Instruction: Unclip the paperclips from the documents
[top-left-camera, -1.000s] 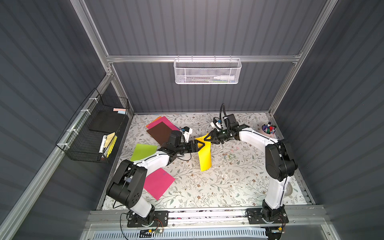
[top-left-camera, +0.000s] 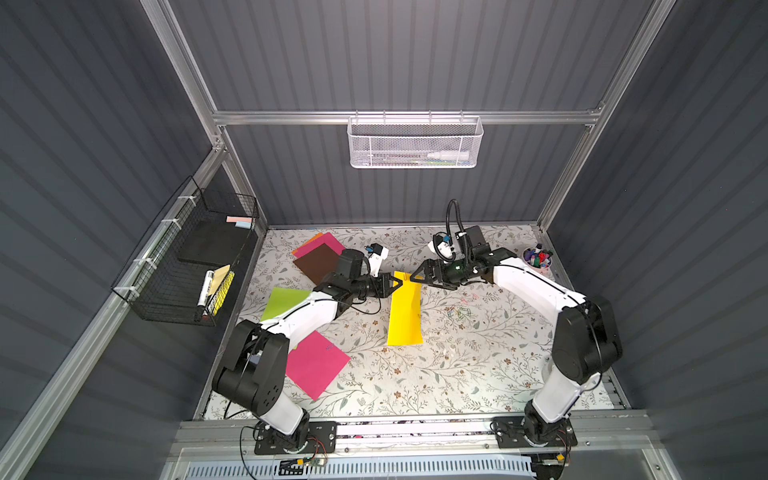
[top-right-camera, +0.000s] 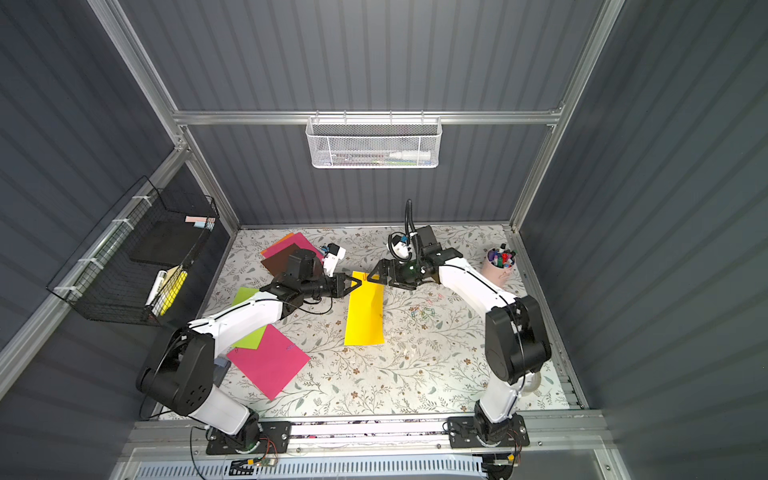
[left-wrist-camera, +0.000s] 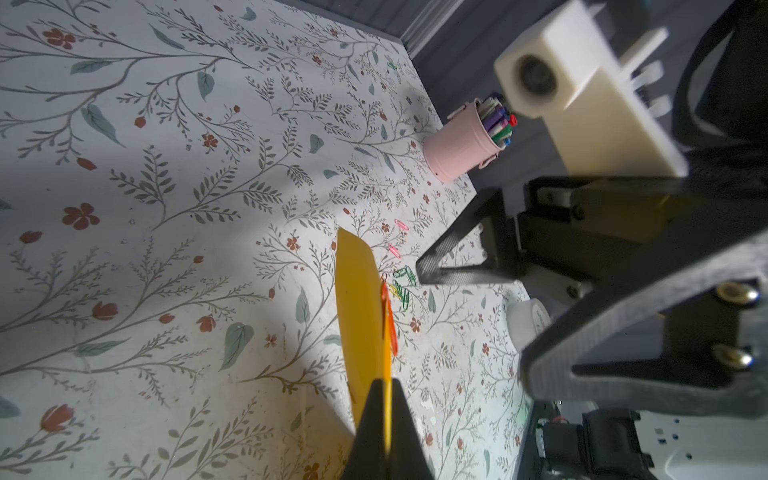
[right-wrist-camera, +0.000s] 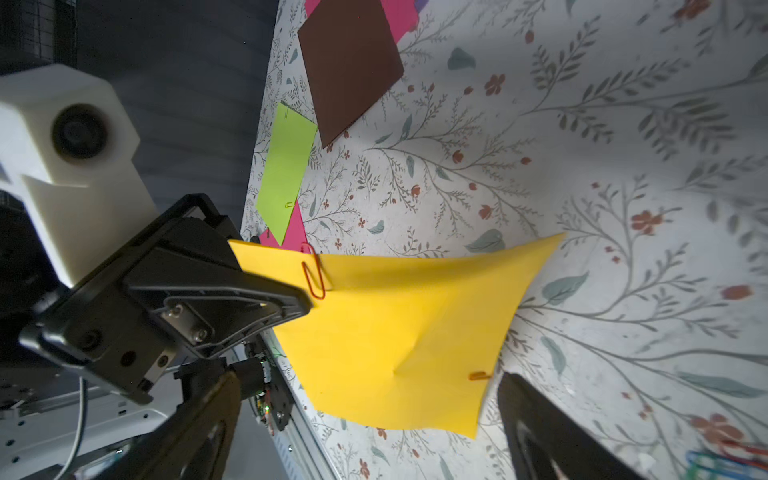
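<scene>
A yellow sheet (top-left-camera: 405, 320) hangs upright from my left gripper, which is shut on its edge. Red paperclips show on it: one (right-wrist-camera: 316, 276) along the top edge beside the left fingers, and an orange one (right-wrist-camera: 478, 375) on the side edge. My right gripper (top-left-camera: 424, 273) is open, raised just right of the sheet's top; in the right wrist view its two blurred fingers frame the sheet from below, with nothing seen held between them.
Loose paperclips (left-wrist-camera: 404, 284) lie on the table to the right, near a pink pen cup (left-wrist-camera: 456, 144). Pink, brown and green sheets (top-left-camera: 316, 372) lie at left. A black wire basket (top-left-camera: 144, 296) hangs on the left wall.
My right arm has risen and shifted slightly right, away from the left gripper. The left gripper has moved a little up and left with the yellow sheet, which now faces the top view more.
</scene>
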